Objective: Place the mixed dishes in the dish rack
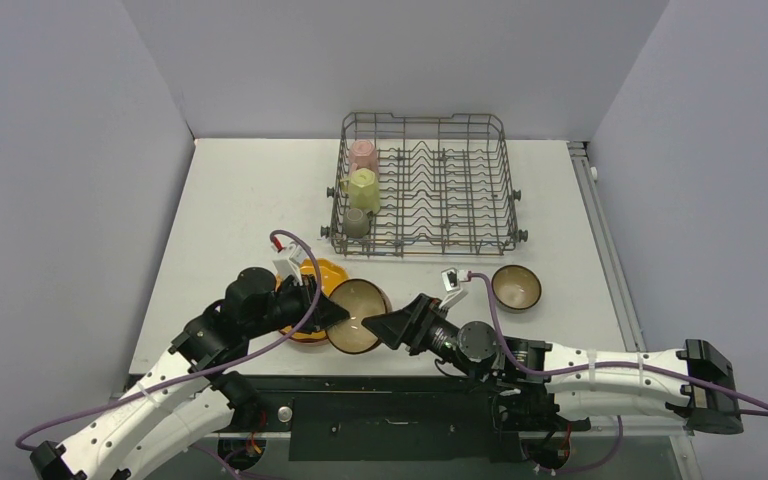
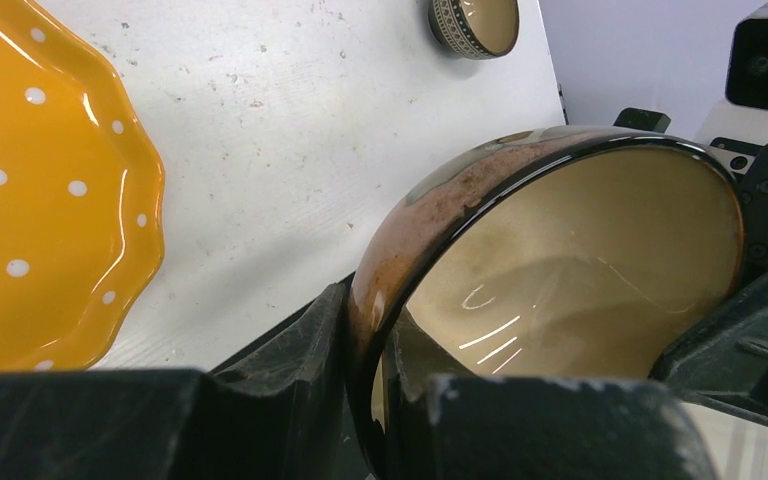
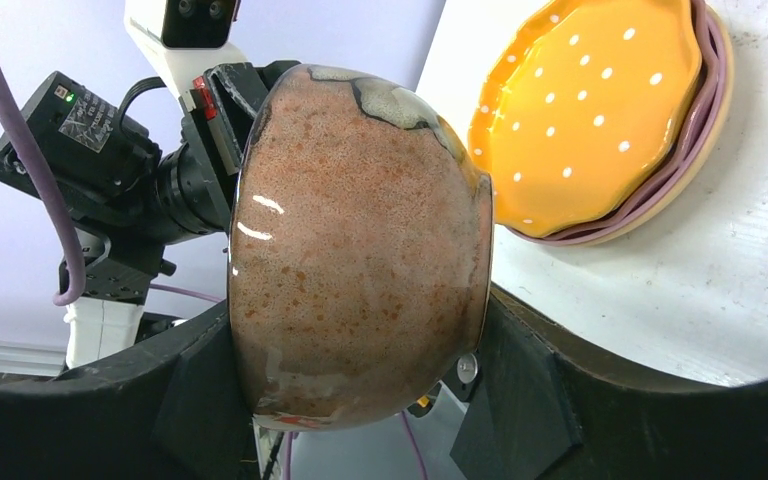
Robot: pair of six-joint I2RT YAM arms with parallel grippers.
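A brown-glazed bowl with a beige inside point(image 1: 358, 308) is held up above the front edge of the worktop, its opening facing up in the top view. My left gripper is shut on its rim, one finger inside and one outside. At the opposite side, my right gripper point(image 1: 376, 328) has its fingers point(image 2: 745, 345) apart around the bowl's rim; whether they touch it is hard to tell. In the right wrist view the bowl's brown outer wall point(image 3: 360, 250) fills the space between the fingers. The wire dish rack point(image 1: 440, 252) stands at the back.
A pink cup point(image 1: 362, 153), a yellow-green cup point(image 1: 362, 190) and a grey cup point(image 1: 356, 223) line the rack's left side. An orange dotted plate lies stacked on a mauve and a cream one under my left arm. Another bowl point(image 1: 516, 288) sits on the right; the rack's middle and right are empty.
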